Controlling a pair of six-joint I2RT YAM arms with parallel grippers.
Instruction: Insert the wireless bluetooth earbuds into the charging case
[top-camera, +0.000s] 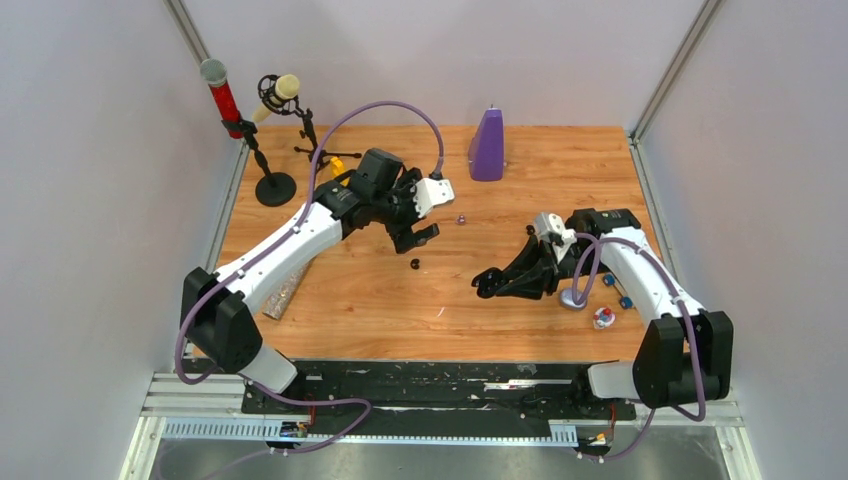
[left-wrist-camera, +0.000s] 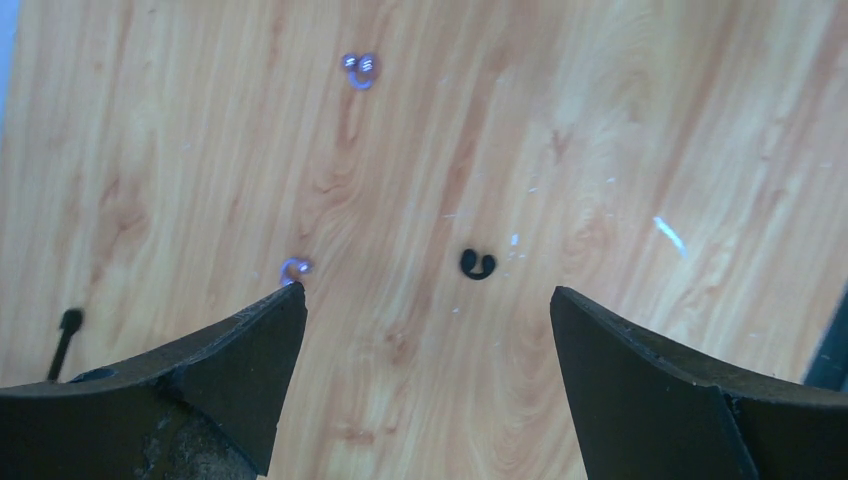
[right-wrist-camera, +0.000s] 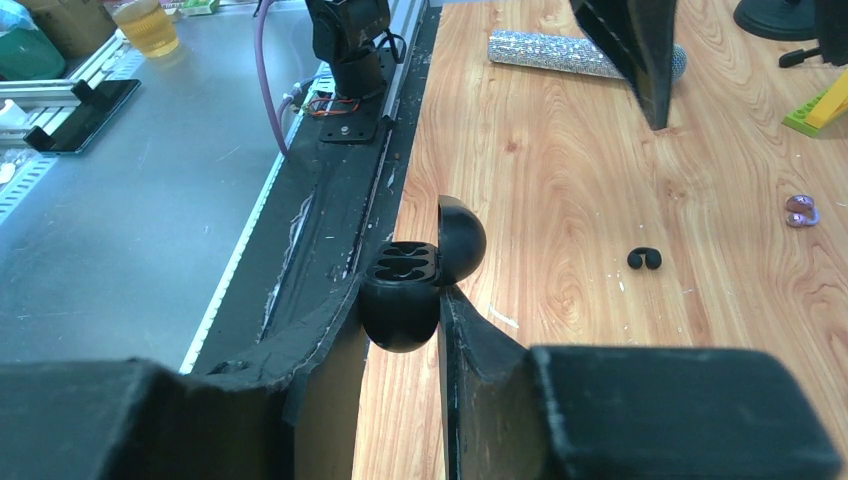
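Note:
My right gripper (top-camera: 503, 283) is shut on the black charging case (right-wrist-camera: 398, 315), whose lid stands open, its earbud wells looking empty in the right wrist view. My left gripper hangs open, raised above the wood table, nothing between its fingers. Below it lies a black earbud pair, also seen in the right wrist view (right-wrist-camera: 644, 257). Purple earbuds (left-wrist-camera: 359, 70) and another small purple piece (left-wrist-camera: 296, 270) lie nearby on the table.
A purple upright object (top-camera: 487, 150) and two microphone stands (top-camera: 275, 186) stand at the back. A glittery cylinder (right-wrist-camera: 540, 54) lies at the left, a yellow-green block (right-wrist-camera: 820, 105) near the stands. The front middle of the table (top-camera: 470, 335) is clear.

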